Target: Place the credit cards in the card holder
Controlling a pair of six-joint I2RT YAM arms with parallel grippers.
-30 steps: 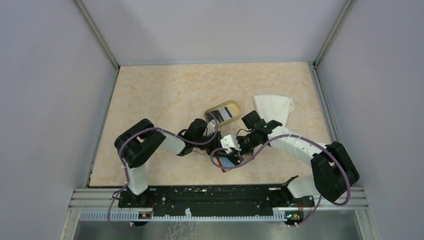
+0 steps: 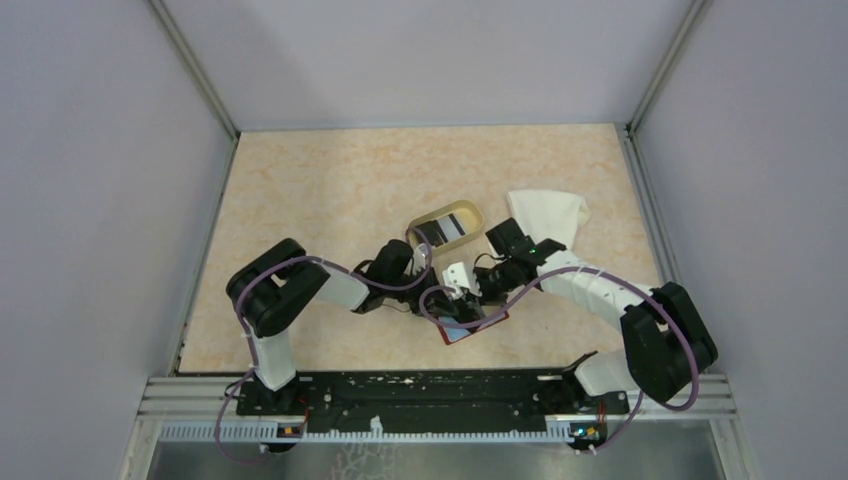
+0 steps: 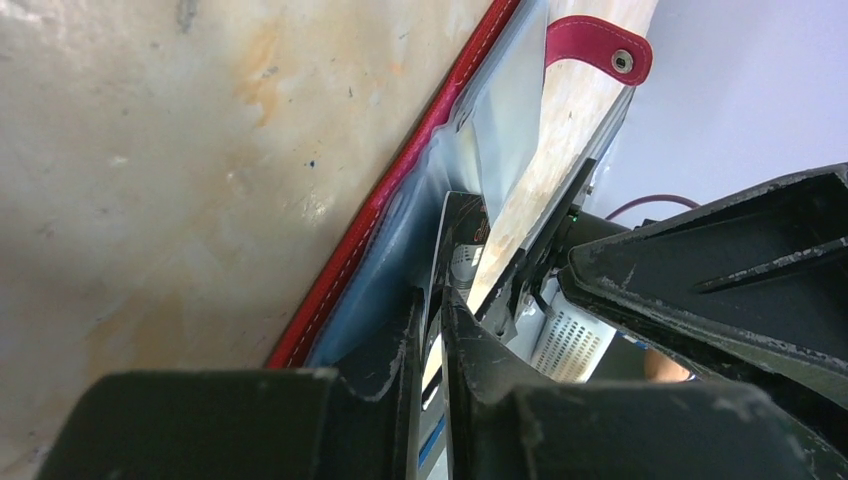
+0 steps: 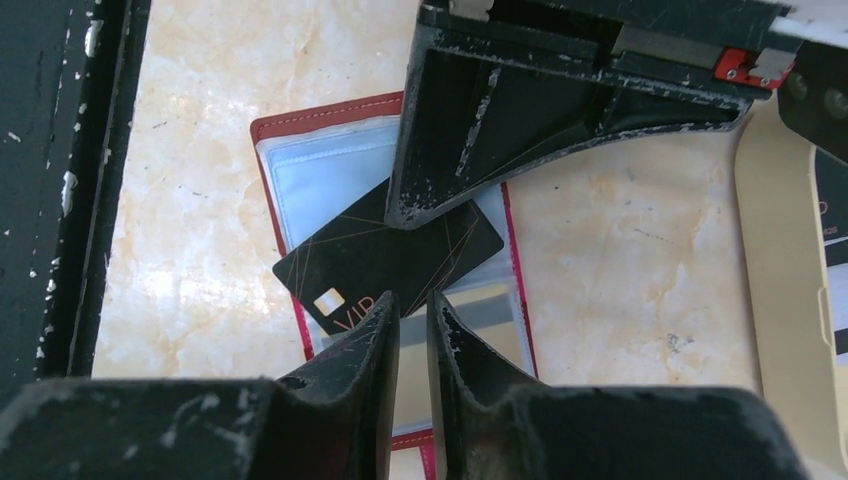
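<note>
The red-trimmed card holder (image 2: 450, 335) lies open near the table's front, both grippers over it. A black VIP card (image 4: 350, 260) rests askew on its clear sleeve (image 4: 320, 160) in the right wrist view. In the left wrist view, the card (image 3: 460, 210) sits against the sleeve, beside my left gripper, whose fingertips are close together; whether they hold it is unclear. My right gripper is over the holder's lower part, fingertips slightly apart at the card's lower edge, with nothing clearly between them.
A beige tray (image 2: 470, 215) with more cards sits just behind the grippers, and a white cloth (image 2: 548, 210) lies to its right. The back and left of the table are clear. A dark edge (image 4: 50, 200) borders the front.
Both grippers have shifted slightly over the holder in the top view. The tray and cloth have not moved.
</note>
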